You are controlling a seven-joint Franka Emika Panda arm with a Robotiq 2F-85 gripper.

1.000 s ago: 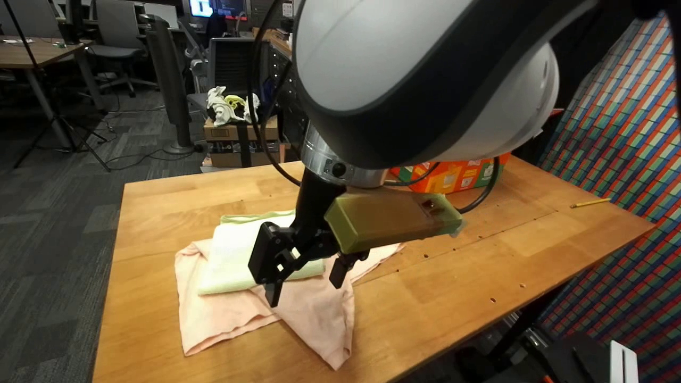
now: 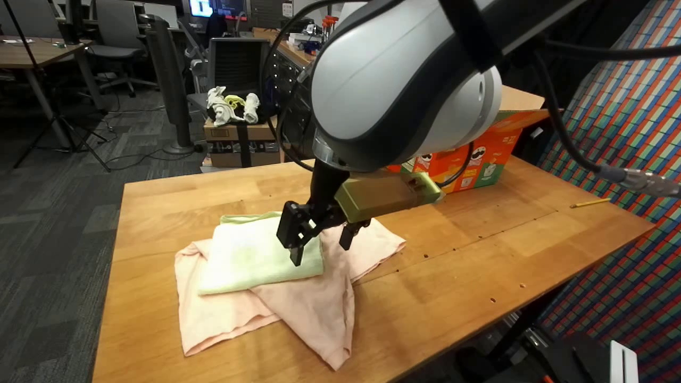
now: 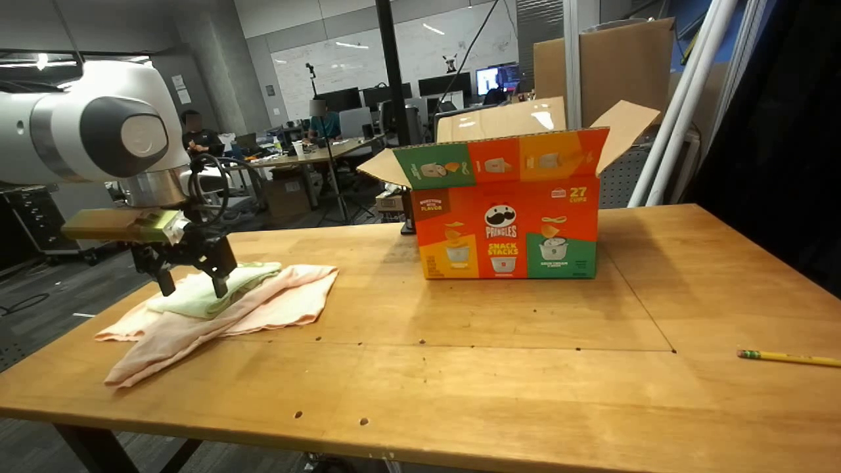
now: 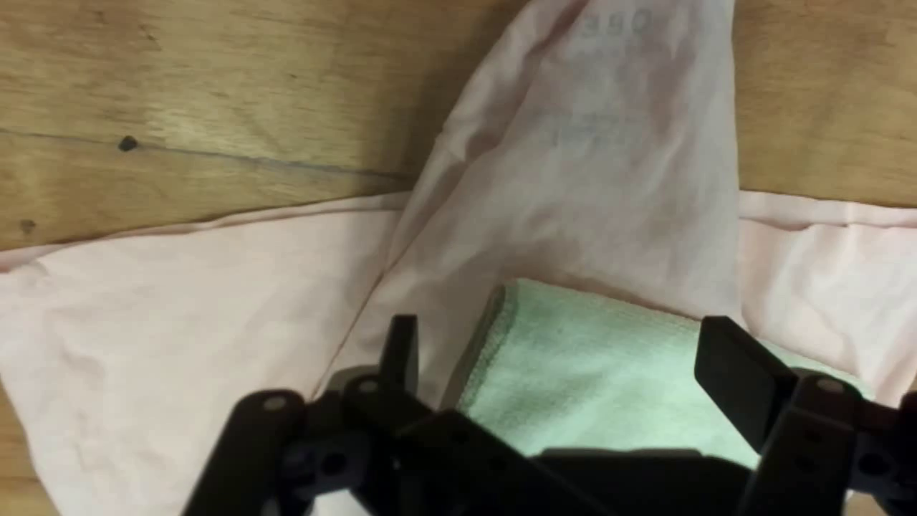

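A folded pale green cloth (image 2: 252,258) lies on top of a pink cloth (image 2: 319,306), whose flaps spread out over the table on several sides. My gripper (image 2: 323,252) hangs above the cloths with its fingers wide apart. In the wrist view, one corner of the green cloth (image 4: 602,370) shows between the open fingers, below them, and the pink cloth (image 4: 584,189) stretches out beyond it. From the second exterior view the gripper (image 3: 193,290) appears over the green cloth (image 3: 213,295), holding nothing.
An open orange Pringles carton (image 3: 504,228) stands on the wooden table (image 3: 504,386), well away from the cloths. A yellow pencil (image 3: 788,358) lies near the table's far end. Bare table separates the cloths from both.
The gripper has drawn back from the near side of the cloths, away from the first exterior camera, and stays open. Both cloths lie as before.
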